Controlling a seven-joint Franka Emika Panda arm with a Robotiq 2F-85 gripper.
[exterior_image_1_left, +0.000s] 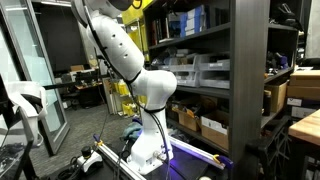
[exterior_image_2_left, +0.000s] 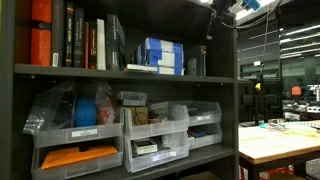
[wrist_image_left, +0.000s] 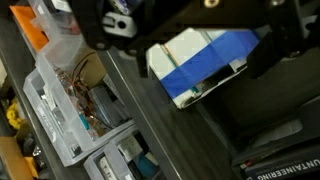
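Observation:
In the wrist view my gripper is open, its dark fingers spread wide at the top of the picture. Past the fingers, a blue-and-white boxed stack (wrist_image_left: 212, 62) shows in the gap; contact cannot be made out. The same blue-and-white stack (exterior_image_2_left: 163, 55) sits on the upper shelf in exterior view 2. Part of my gripper (exterior_image_2_left: 210, 28) appears above and to the right of that stack, near the top edge. Exterior view 1 shows the white arm (exterior_image_1_left: 125, 55) reaching up beyond the frame.
Clear plastic bins (exterior_image_2_left: 155, 130) with assorted items fill the lower shelf. Upright books (exterior_image_2_left: 75, 38) line the upper shelf's left. The shelf's dark side panel (exterior_image_1_left: 248, 75) stands to the right. A wooden table (exterior_image_2_left: 275, 143) is beyond it.

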